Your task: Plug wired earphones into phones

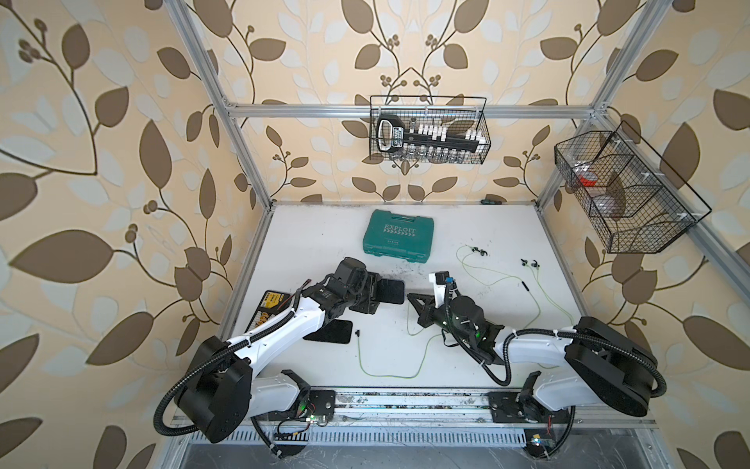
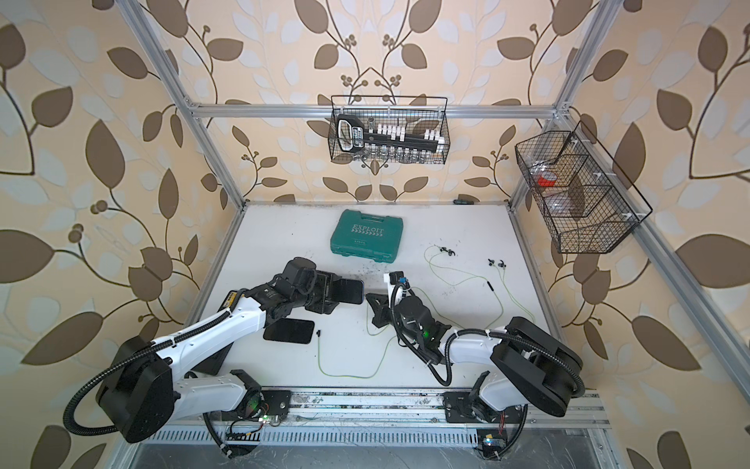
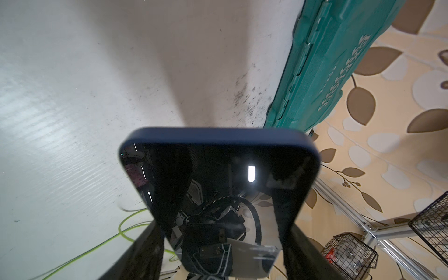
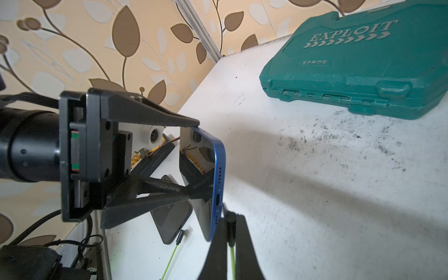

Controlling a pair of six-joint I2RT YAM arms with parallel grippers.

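My left gripper is shut on a blue-edged phone, held above the table; its glossy screen (image 3: 224, 186) fills the lower middle of the left wrist view. In the right wrist view the phone's bottom edge shows a port. Close to that edge, my right gripper is shut on a black earphone plug (image 4: 231, 228) with a green cable (image 4: 232, 261) hanging below. The plug's metal tip points at the phone near the port. Whether it touches or stands apart I cannot tell. A second phone (image 1: 331, 331) lies flat on the table.
Another green cable's plug (image 4: 180, 236) lies by the second phone. Earbuds (image 1: 478, 251) and more green cable rest on the right. A green EXPLOIT case (image 1: 398, 235) stands at the back, and a black-and-yellow item (image 1: 269, 306) at the left. Table between case and arms is clear.
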